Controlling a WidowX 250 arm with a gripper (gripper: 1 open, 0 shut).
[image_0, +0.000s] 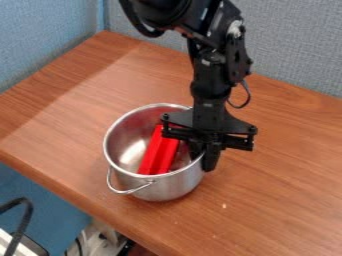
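Note:
A steel pot (128, 136) with a wire handle stands on the wooden table near its front-left edge. A red block (158, 152) lies inside it. My black gripper (202, 160) is over the pot's right rim, its fingertips down at that wall and partly hidden. It looks shut; whether the thin rim is between its fingers cannot be seen clearly.
The wooden table (281, 200) is clear to the right and behind the pot. Blue-grey padded walls border the back and left, and cables hang past the front-left edge.

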